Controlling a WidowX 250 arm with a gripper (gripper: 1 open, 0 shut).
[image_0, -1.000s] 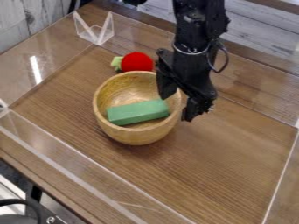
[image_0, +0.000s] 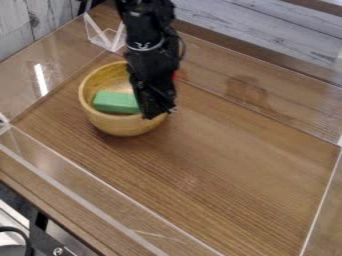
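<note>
A tan bowl (image_0: 120, 120) sits left of centre on the wooden table, with a green block (image_0: 114, 103) inside it. My black gripper (image_0: 156, 103) is low over the bowl's right side, partly covering it; whether its fingers are open or shut is unclear. A small red object (image_0: 179, 77) shows just behind the gripper, mostly hidden.
The wooden table (image_0: 241, 180) is clear across the right and front. A white wire-like holder (image_0: 104, 32) stands at the back left, near a grey wall. A dark cable lies at the bottom left corner.
The arm has moved left to over the bowl. The bowl has shifted left and up in view, and the red object is now mostly hidden behind the gripper.
</note>
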